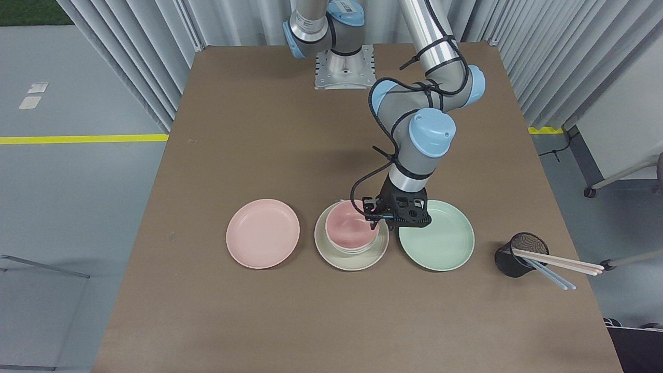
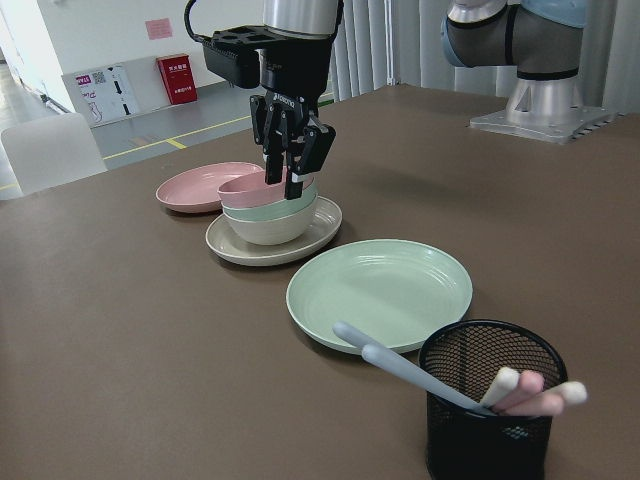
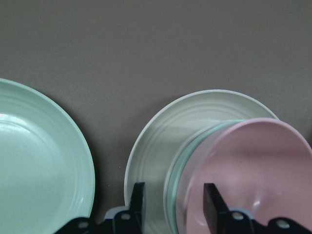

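Observation:
A pink bowl (image 1: 348, 230) tops a stack with a mint bowl (image 2: 270, 212) and a white bowl (image 2: 265, 232) on a cream plate (image 3: 161, 131). My gripper hangs over the stack's edge with open fingers: in the wrist view one tip is over the pink bowl's inside, the other outside the stack over the cream plate. Whether they touch the bowl is unclear. A mint plate (image 1: 436, 242) lies to the right, a pink plate (image 1: 262, 233) to the left in the front view.
A black mesh cup (image 1: 509, 264) with chopsticks (image 1: 559, 261) stands at the table's right edge. The near part of the table (image 1: 348, 317) is clear. My arm (image 1: 342, 31) is mounted at the back.

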